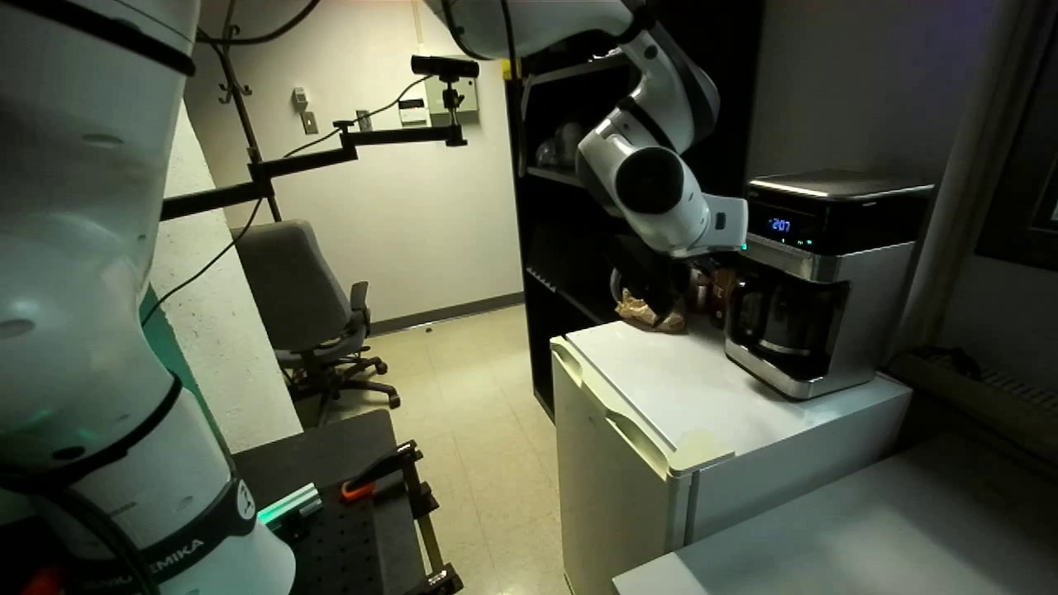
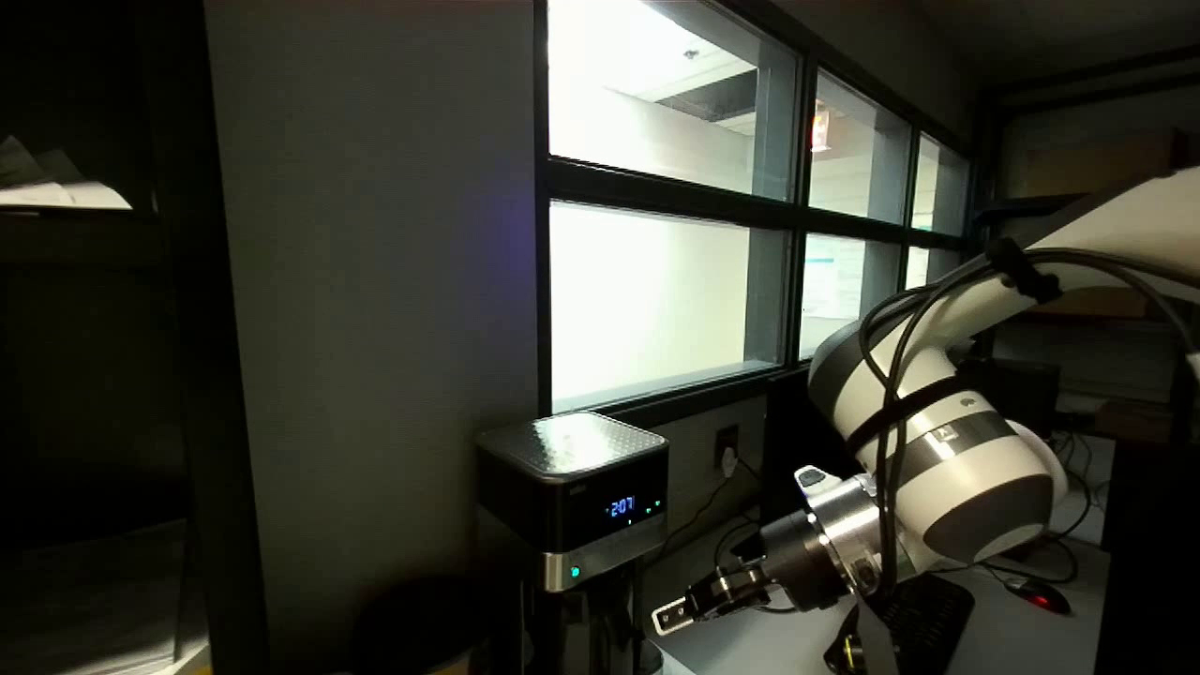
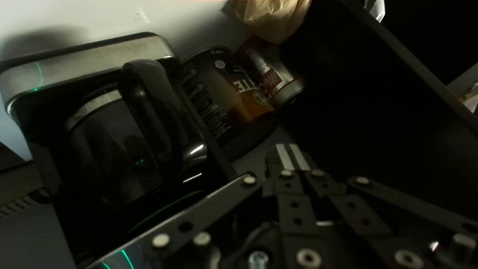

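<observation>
A black and silver coffee maker (image 1: pixel 838 233) stands on the white mini fridge (image 1: pixel 635 377), its display lit. Its glass carafe (image 3: pixel 118 148) with a black handle (image 3: pixel 154 103) sits inside, left of my fingers in the wrist view. My gripper is shut, its two fingertips side by side and nothing showing between them. In exterior view 2 the gripper (image 2: pixel 672 617) is beside the coffee maker (image 2: pixel 574 495), below its display panel. Whether the two touch cannot be told. Exterior view 1 hides the fingers behind the wrist.
Two cans, an orange-and-black can (image 3: pixel 228 94) and a red-and-silver can (image 3: pixel 271 76), stand close by the coffee maker. A crumpled brown paper bag (image 3: pixel 273 18) lies near them. A dark shelf (image 1: pixel 555 228) rises behind the fridge. The fridge top's front part is clear.
</observation>
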